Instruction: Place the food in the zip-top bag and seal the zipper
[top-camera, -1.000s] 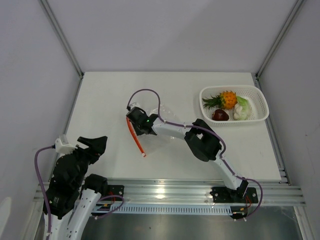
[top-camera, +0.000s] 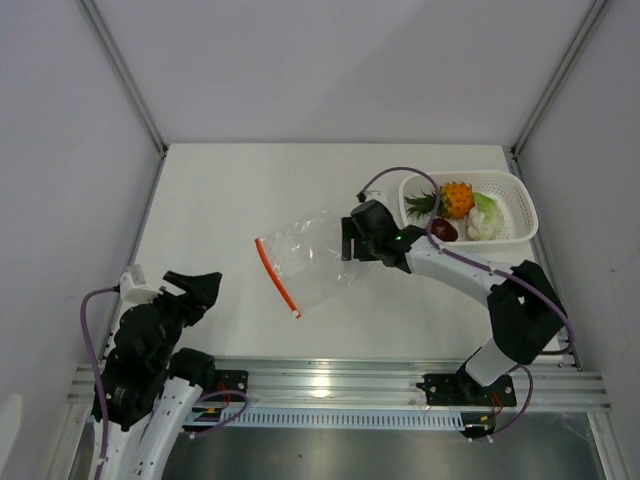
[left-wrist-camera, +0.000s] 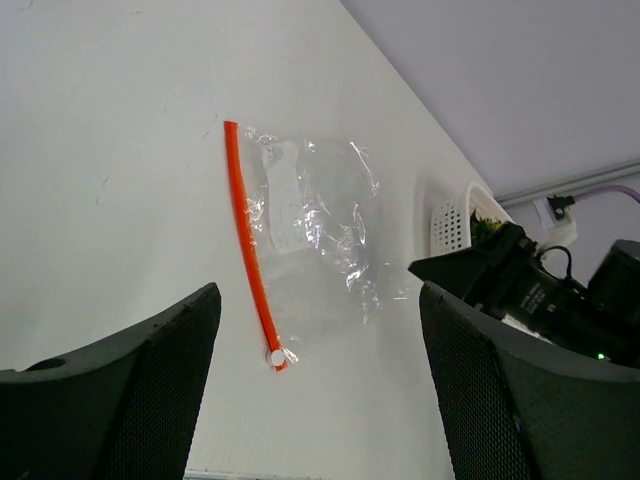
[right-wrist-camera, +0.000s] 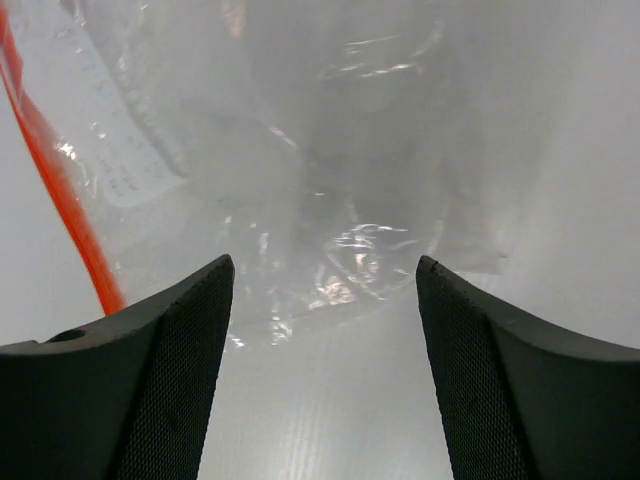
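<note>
A clear zip top bag with an orange zipper strip lies flat in the table's middle. My right gripper is open above the bag's right part, near the basket; in its wrist view the bag lies below the parted fingers. At the lower left, my left gripper stands open, empty, facing the bag. A white basket at the right holds an orange pineapple, a dark red item and a pale green leafy vegetable.
The white table is clear at the back and left of the bag. Walls stand on both sides and behind; a metal rail runs along the front edge.
My right gripper has moved right, from over the zipper end of the bag toward the basket. My left gripper has shifted very slightly right.
</note>
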